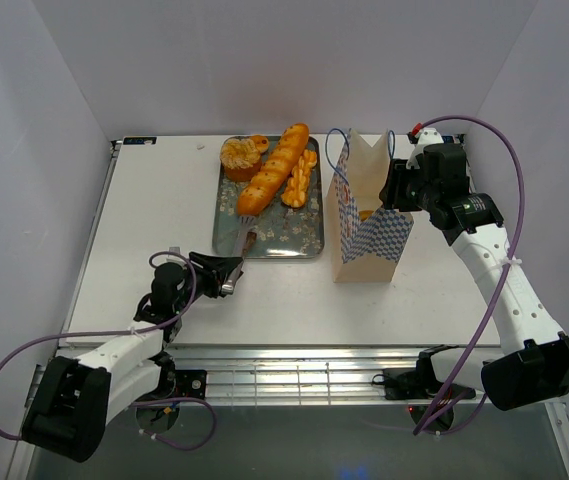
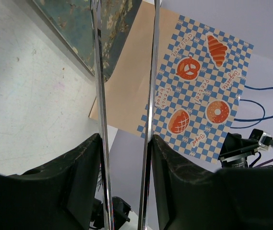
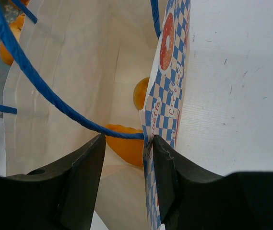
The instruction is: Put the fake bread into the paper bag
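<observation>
Long metal tongs (image 2: 102, 105) stand between the fingers of my left gripper, their arms against the widely spaced pads. In the top view the tongs' tips lie by the lower end of the long bread loaf (image 1: 272, 170); whether they touch it I cannot tell. A round bread (image 1: 240, 157) and a braided bread (image 1: 300, 180) share the tray (image 1: 283, 252). The paper bag (image 1: 366, 262) stands upright and open, with orange bread pieces (image 3: 126, 146) at its bottom. My right gripper has its fingers apart at the bag's rim, the checkered edge between them near one finger.
Blue cord handles (image 3: 45, 91) arch over the bag's mouth. The bag stands close to the tray's right side. White table (image 1: 149, 215) to the left of the tray is clear. A metal rail (image 1: 294, 375) runs along the front edge.
</observation>
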